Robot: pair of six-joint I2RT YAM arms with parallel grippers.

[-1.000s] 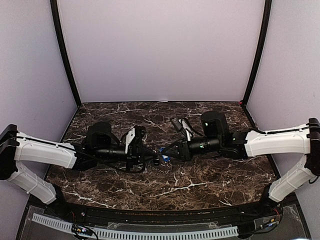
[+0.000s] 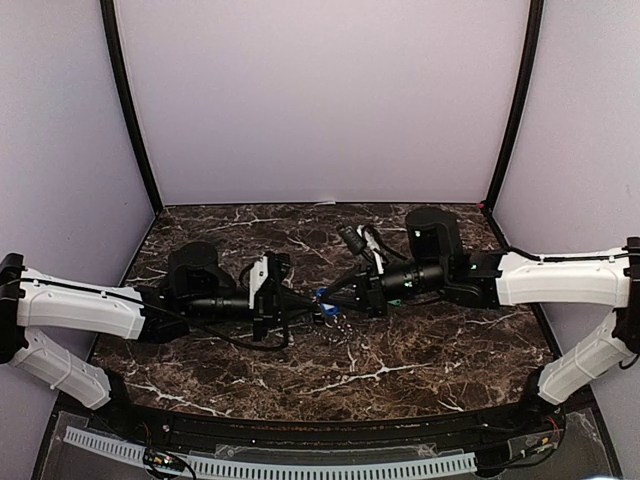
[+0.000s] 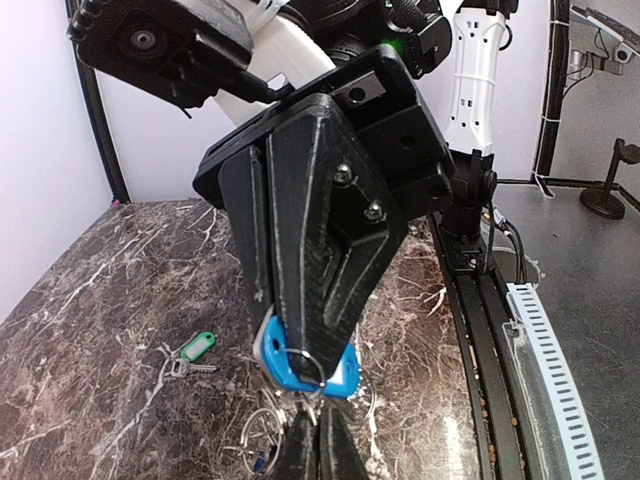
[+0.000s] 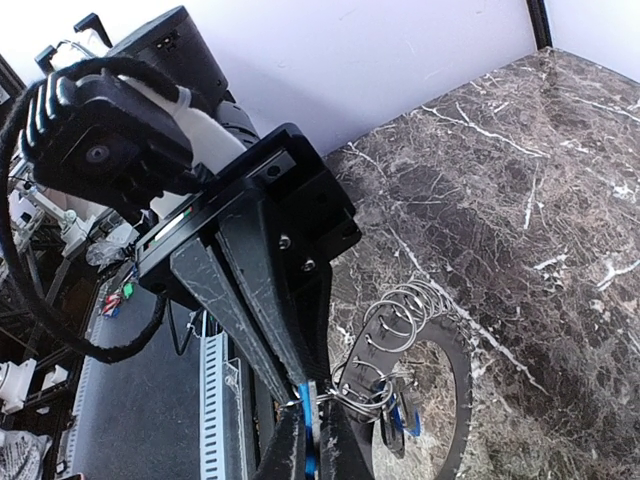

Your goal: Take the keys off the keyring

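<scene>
In the left wrist view a blue key tag [image 3: 283, 368] with a thin metal ring is held in my right gripper, which is shut on it. The right wrist view shows the tag [image 4: 308, 465] edge-on between that gripper's fingers. My left gripper is shut, its tips close under the tag's ring; whether the ring is pinched, I cannot tell. Several metal loops [image 3: 262, 430] hang beside the left tips. On the table lies a green key tag [image 3: 198, 346] with keys [image 3: 185, 369].
A dark curved piece with several wire rings [image 4: 415, 305] lies beneath or beside the grippers in the right wrist view. Both grippers meet over the middle of the marbled table [image 2: 300, 385]. Its front and back areas are clear.
My left gripper has shifted slightly left over the last second. The right arm's wrist has risen a little and turned slightly; the blue tag stays in the right gripper.
</scene>
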